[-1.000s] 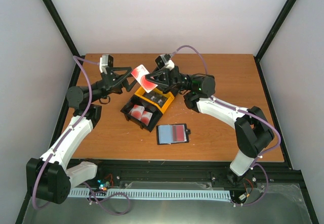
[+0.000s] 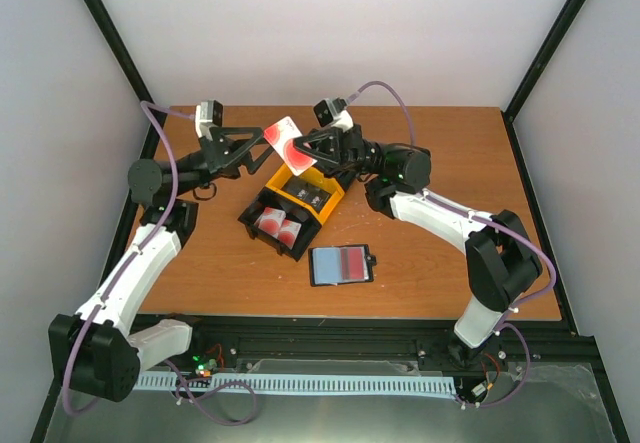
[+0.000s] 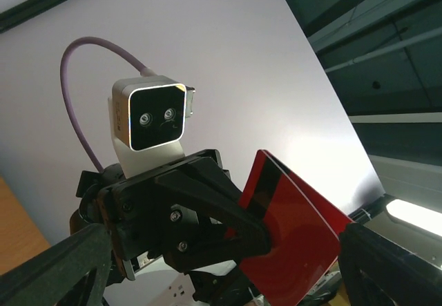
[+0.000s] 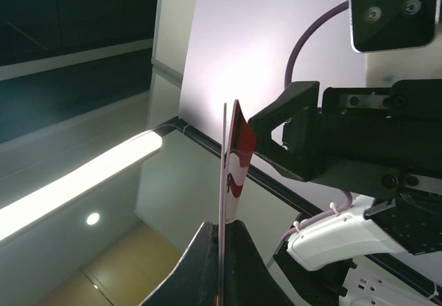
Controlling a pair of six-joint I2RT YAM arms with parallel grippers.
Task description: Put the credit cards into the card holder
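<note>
A red and white card [image 2: 289,146] is held up in the top view, with my right gripper [image 2: 298,144] shut on it. Edge-on in the right wrist view, a thin card [image 4: 222,175] rises from between the shut fingers, and a second card [image 4: 239,150] appears to lean just beside it. My left gripper [image 2: 264,150] stands part open at the card's far corner, with nothing clamped. In the left wrist view, the red card [image 3: 293,244] with a black stripe lies close to one left finger [image 3: 376,264]; whether they touch, I cannot tell. The card holder [image 2: 325,266] lies open on the table.
A black bin [image 2: 250,225] with red and white cards [image 2: 270,221] stands under the arms, joined to a yellow tray [image 2: 331,206]. Bare wooden table [image 2: 455,158] lies on the right side and around the holder.
Both grippers and the held card have shifted slightly toward the back of the table, the card also a little right. The bin and holder are unmoved.
</note>
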